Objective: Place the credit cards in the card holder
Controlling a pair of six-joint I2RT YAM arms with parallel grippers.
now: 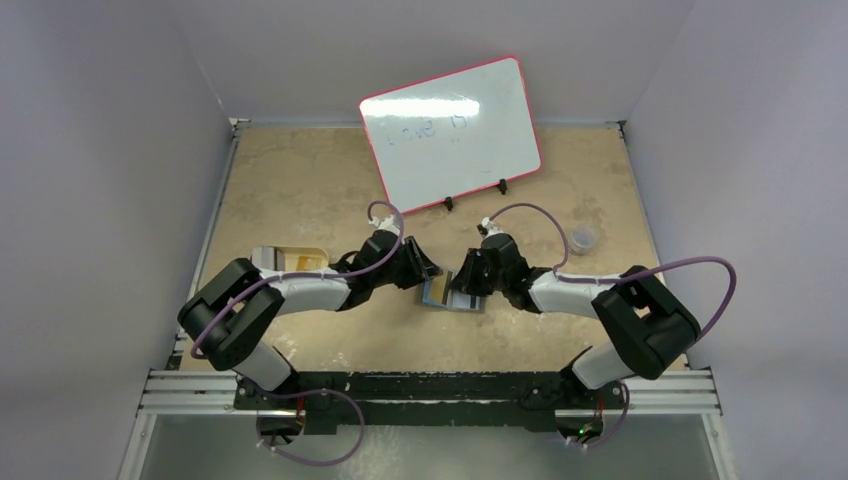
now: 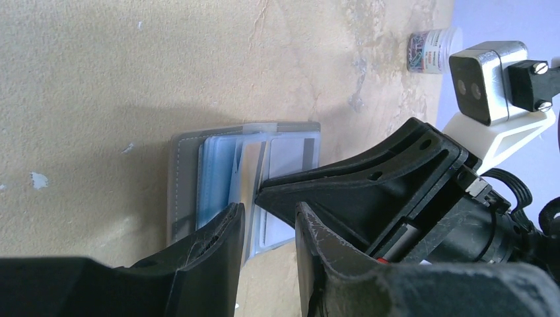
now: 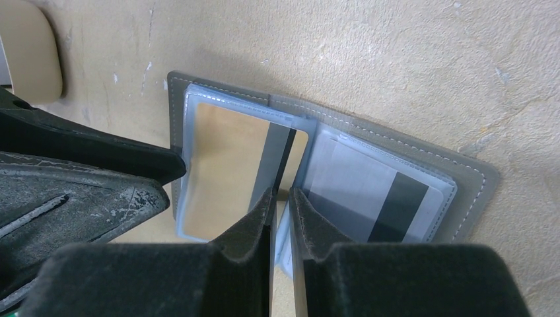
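A grey card holder [image 3: 472,173] with blue-edged clear sleeves lies spread out on the table. Its raised sleeve [image 3: 300,123] contains a gold card [image 3: 223,155] with a dark stripe, and a pale card [image 3: 360,191] is in the sleeve beside it. My right gripper is shut on the raised sleeve's edge, at the gold card's side. Over the holder, my left gripper is part open, its fingers apart on either side of the raised sleeve; whether they touch it, I cannot tell.
At the left, a tan tray [image 1: 312,251] holds some flat items. A clear jar [image 1: 583,238] stands at the right, and a whiteboard [image 1: 455,135] is at the back. Open table surrounds the holder.
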